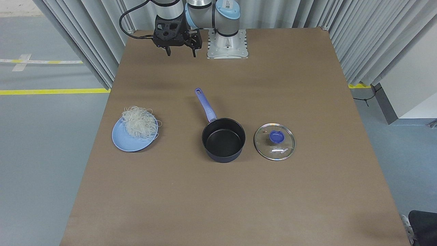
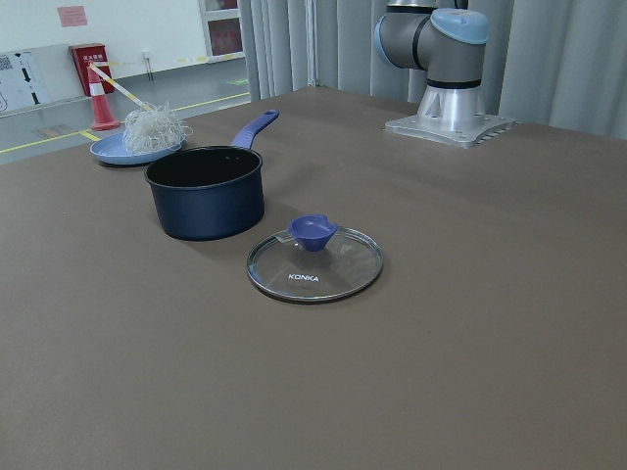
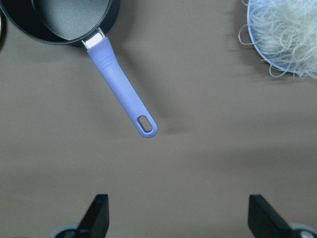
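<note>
A dark saucepan (image 1: 223, 139) with a purple handle (image 3: 121, 87) sits mid-table, empty. Left of it in the front view, a blue plate (image 1: 123, 137) holds a pile of white noodle-like strands (image 2: 155, 127). A glass lid (image 1: 274, 146) with a purple knob lies right of the pan. My gripper hangs at the back of the table, behind the handle's end, open with nothing between its fingers.
The robot's base (image 1: 227, 47) stands at the back edge of the brown table (image 1: 229, 196). The front half and right side of the tabletop are clear. Grey curtains hang behind.
</note>
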